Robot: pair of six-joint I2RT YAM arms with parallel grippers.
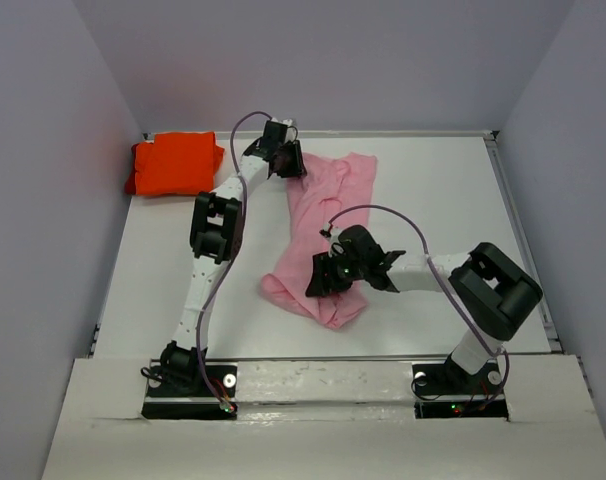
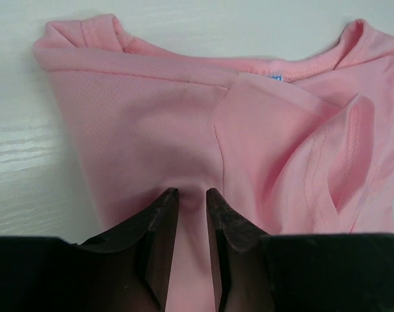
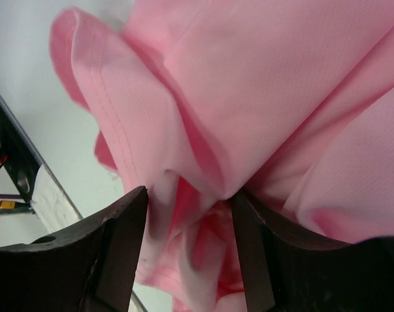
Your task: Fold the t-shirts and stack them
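Note:
A pink t-shirt (image 1: 308, 220) lies spread lengthwise over the middle of the white table, its lower end rumpled. My left gripper (image 1: 292, 165) is at its upper left corner; in the left wrist view its fingertips (image 2: 192, 195) are slightly apart over the fabric below the collar. My right gripper (image 1: 323, 277) is low over the bunched lower end; in the right wrist view the fingertips (image 3: 188, 199) stand apart with pink folds beneath and between them.
A red folded pile (image 1: 175, 162) lies at the back left. The table surface (image 1: 438, 185) is clear at the right and to the left of the pink shirt.

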